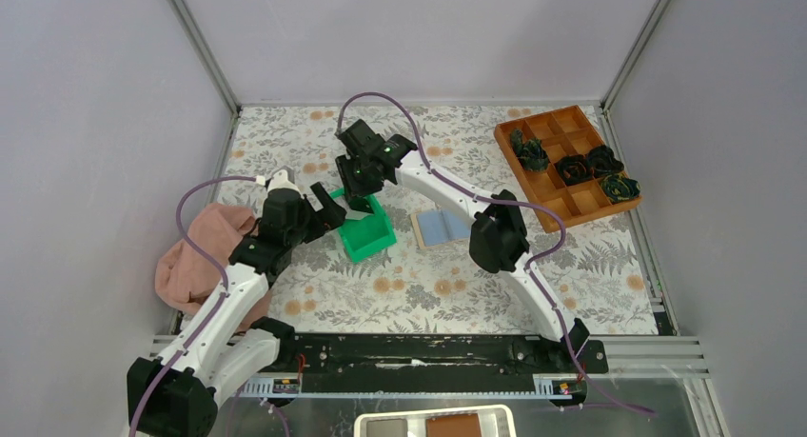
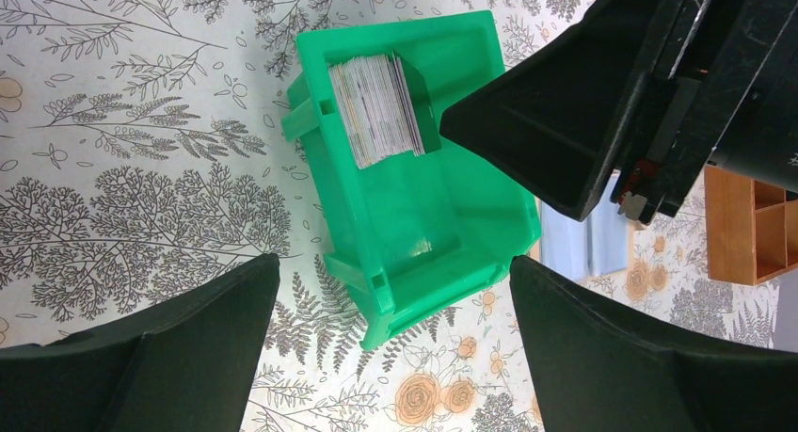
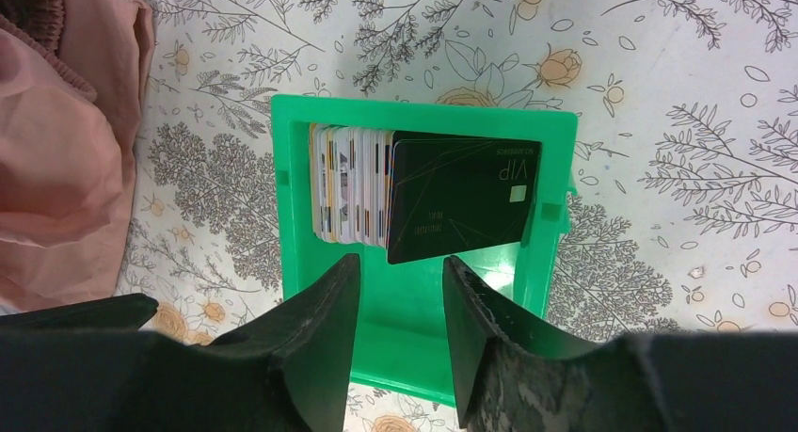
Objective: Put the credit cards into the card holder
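The green tray holds a row of pale cards at its back, with a black VIP card (image 3: 470,192) beside them in the right wrist view. My right gripper is open over the tray, fingertips just on the near side of the cards, nothing between them. My left gripper stands open beside the tray, also empty; the right gripper's dark body covers part of its view. The blue-grey card holder (image 1: 441,228) lies right of the tray in the top view.
A pink cloth (image 1: 195,266) lies at the left. A wooden divided box (image 1: 580,204) with dark crumpled items stands at the back right. The front middle of the patterned table (image 1: 438,299) is clear.
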